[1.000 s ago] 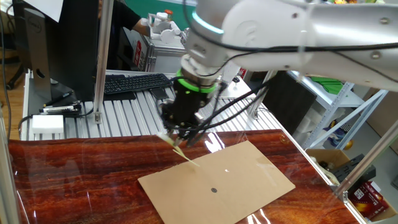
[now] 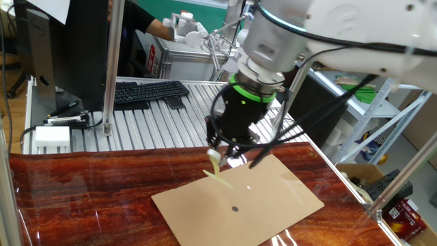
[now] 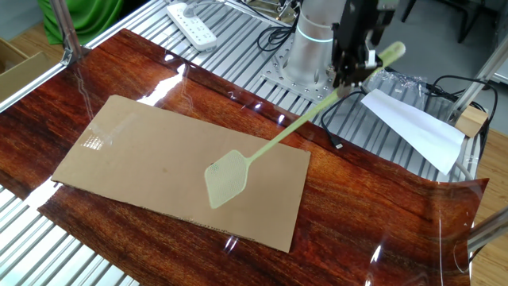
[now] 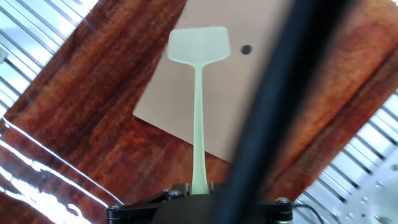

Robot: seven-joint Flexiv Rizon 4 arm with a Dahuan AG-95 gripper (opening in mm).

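Note:
My gripper is shut on the handle of a pale green-yellow fly swatter (image 4: 198,115). In exterior view 2 the swatter's flat head (image 3: 227,179) hangs out over the cardboard sheet (image 3: 127,151), its handle slanting up to the gripper (image 3: 353,79). A small dark round spot (image 4: 247,49) lies on the cardboard, just right of the head in the wrist view. Exterior view 1 shows the same dark spot (image 2: 235,209) in front of the swatter, apart from it. A black cable blurs across the wrist view and covers part of the cardboard.
The cardboard lies on a glossy red-brown wood-patterned sheet (image 2: 82,198) over a slatted metal table. A keyboard (image 2: 151,91) and a white box (image 2: 52,136) stand behind. A power strip (image 3: 191,27) and white paper (image 3: 417,127) lie near the base.
The arm has swung to the right in exterior view 1, carrying the swatter along and further over the cardboard. Cardboard and dark spot stay in place.

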